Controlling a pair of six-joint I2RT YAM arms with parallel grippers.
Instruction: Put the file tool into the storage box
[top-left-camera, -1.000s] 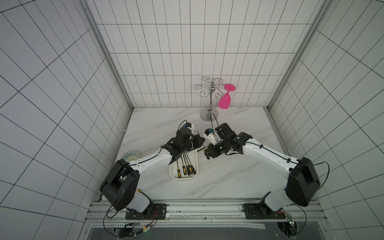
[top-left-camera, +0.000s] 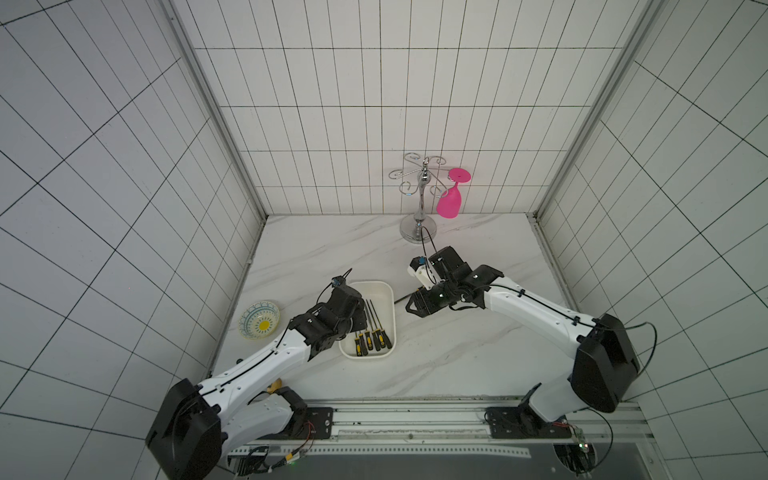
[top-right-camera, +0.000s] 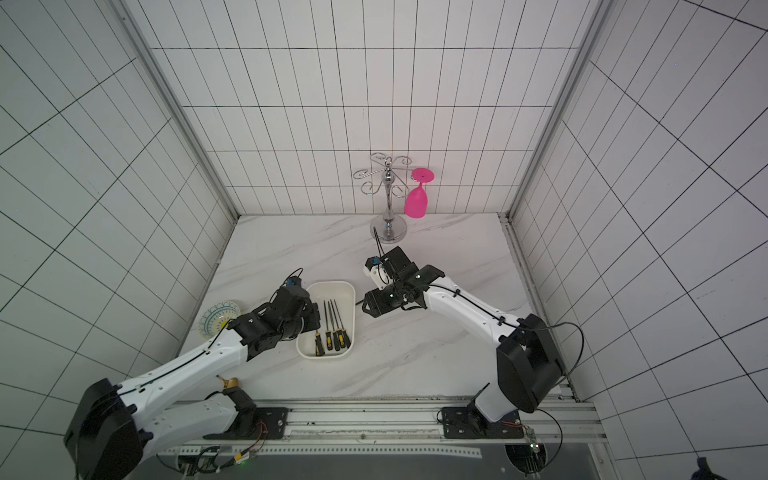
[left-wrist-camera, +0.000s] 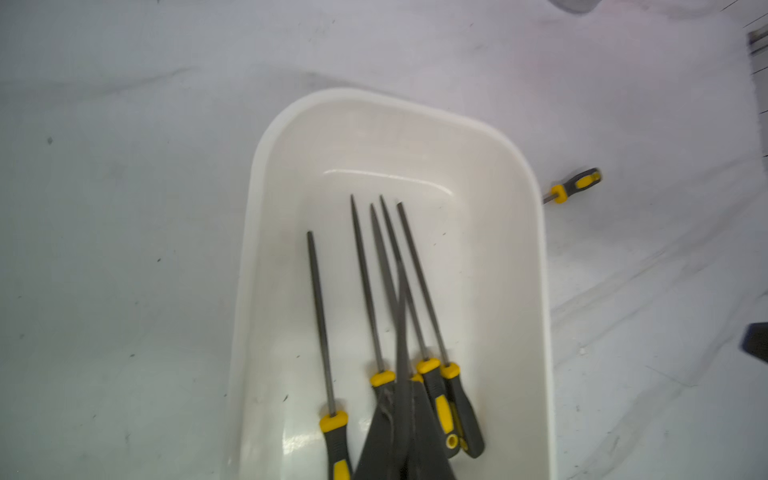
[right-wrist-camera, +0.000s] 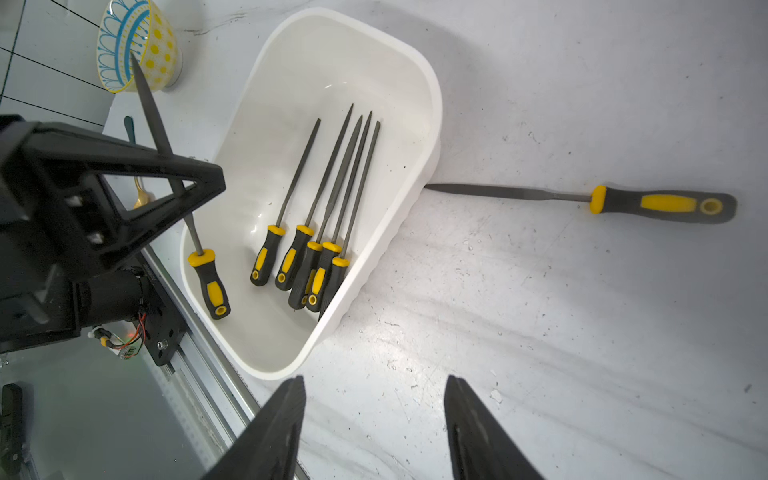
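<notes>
My left gripper is shut on the blade of a file with a black-and-yellow handle (right-wrist-camera: 212, 286). In the right wrist view that handle hangs over the near-left part of the white storage box (right-wrist-camera: 436, 100); whether it touches the box cannot be told. Inside the box lie several similar files (right-wrist-camera: 297, 172), roughly side by side. Another file (right-wrist-camera: 668, 203) rests on the table right of the box, its blade tip beside the box wall. My right gripper is open and empty, right of the box.
A patterned bowl (top-left-camera: 260, 319) sits left of the box. A chrome stand (top-left-camera: 418, 229) with a pink goblet (top-left-camera: 449, 201) is at the back. Between the two arms the gap is narrow. Bare table (top-left-camera: 512, 352) lies to the right.
My left gripper has carried the file left and toward the near side, over the box. The right arm has stayed nearly still.
</notes>
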